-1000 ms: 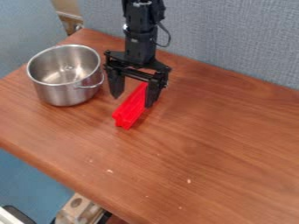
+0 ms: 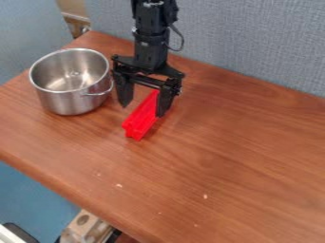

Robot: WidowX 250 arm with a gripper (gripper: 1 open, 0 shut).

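Note:
The black gripper (image 2: 143, 93) hangs over a red block (image 2: 141, 121) lying lengthwise on the wooden table. Its two fingers are spread apart, one near the steel pot on the left, the other at the far end of the red block. The steel pot (image 2: 71, 81) stands upright left of the gripper. Whether the fingertips touch the block is unclear.
The wooden table (image 2: 229, 171) is clear to the right and in the foreground. A grey padded wall (image 2: 254, 38) runs along the back. Blue surfaces flank the table on the left, with small fittings at the lower left.

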